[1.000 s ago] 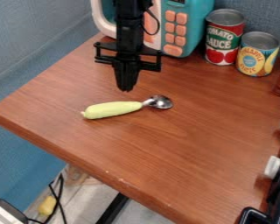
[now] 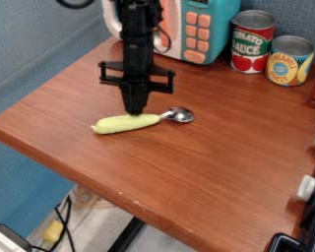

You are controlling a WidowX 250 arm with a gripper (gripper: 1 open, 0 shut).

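My black gripper [image 2: 135, 106] points straight down at the thick pale yellow handle of a metal spoon on the wooden table [image 2: 187, 182], its tips just at or over the handle's upper side. Whether the fingers are open or shut is unclear. A metal spoon [image 2: 179, 115] bowl lies at the pale yellow handle's right end, joined to it.
A teal toy microwave [image 2: 200, 34], a tomato sauce can [image 2: 251, 44] and a yellow-labelled can [image 2: 289, 62] stand at the back. A black stove-like object [image 2: 307, 212] is at the right edge.
My gripper has come down and slightly left, from above the table behind the spoon's handle to the handle itself. The spoon looks unmoved.
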